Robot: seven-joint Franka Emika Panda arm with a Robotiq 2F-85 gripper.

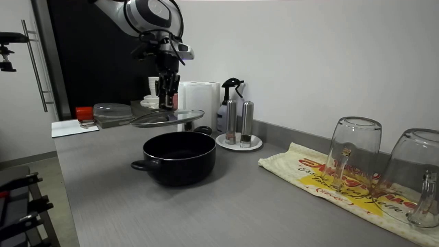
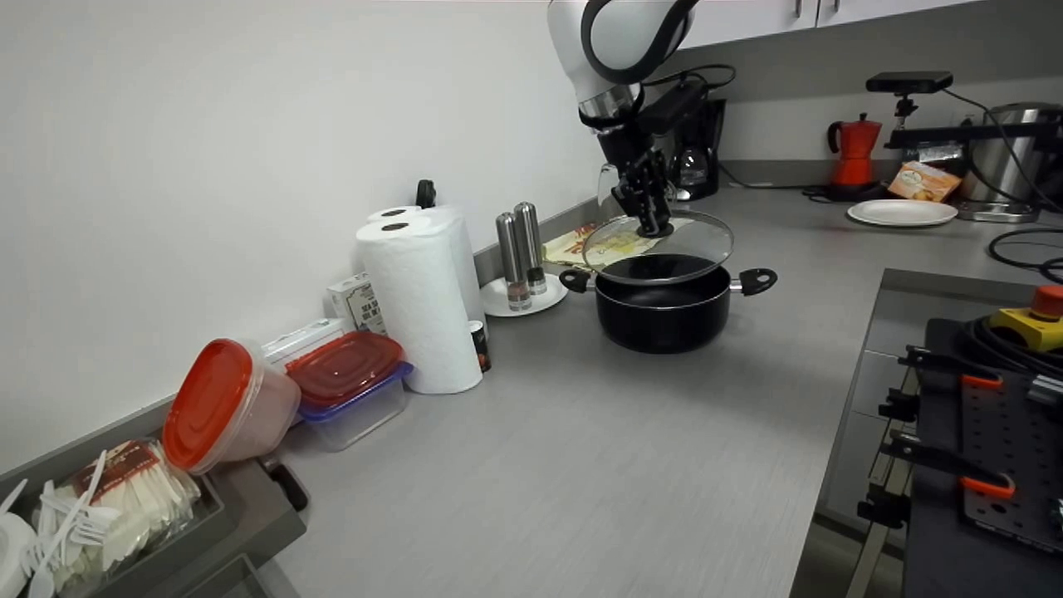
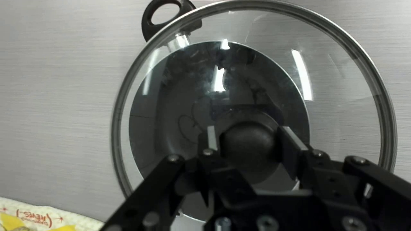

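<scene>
A glass lid with a metal rim hangs in the air above the black pot, tilted a little and apart from it. My gripper is shut on the lid's black knob, which sits between the two fingers in the wrist view. Through the glass, the pot's dark inside shows off-centre toward the left of the lid. In the second exterior view the lid overlaps the pot's far rim. The pot appears empty, though its bottom is only dimly seen.
Beside the pot, two metal grinders stand on a white plate. Paper towel rolls are along the wall. Upturned glass mugs rest on a printed cloth. The front counter is clear.
</scene>
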